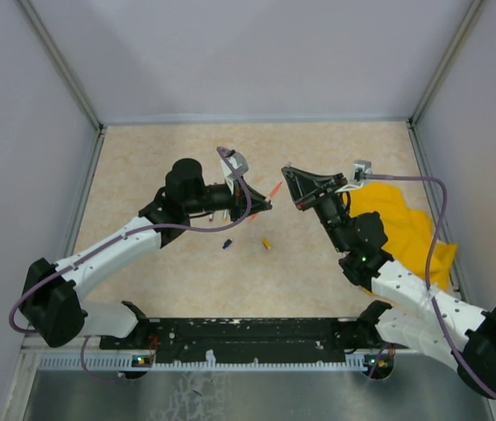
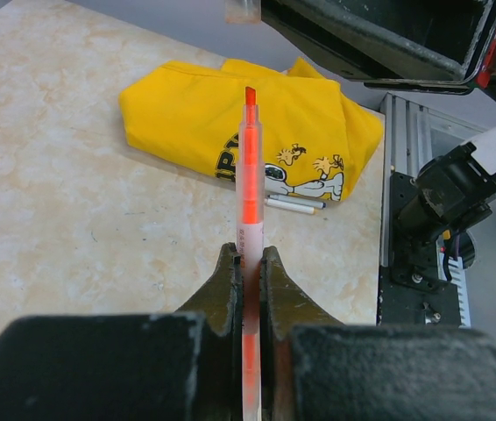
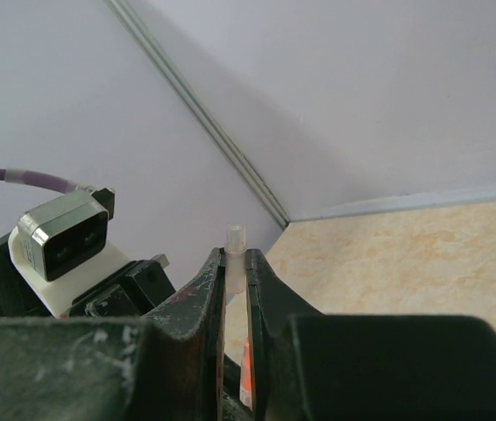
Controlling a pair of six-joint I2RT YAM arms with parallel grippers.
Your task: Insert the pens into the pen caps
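An orange pen with a clear tip section (image 2: 250, 175) stands between the fingers of my left gripper, which is shut on it, tip pointing out. The same pen (image 1: 274, 190) slants up and right in the top view, from the left gripper (image 1: 264, 203). My right gripper is shut on a clear, whitish pen cap (image 3: 236, 274) that pokes out above its fingertips. In the left wrist view the cap (image 2: 243, 10) shows at the top edge, apart from the pen's tip. Whether the two line up in depth is hard to tell.
A blue cap (image 1: 227, 244) and a yellow cap (image 1: 266, 244) lie on the table below the arms. A yellow cloth bag (image 1: 393, 232) is at the right, with slim pens (image 2: 294, 203) beside it. The table's far part is clear.
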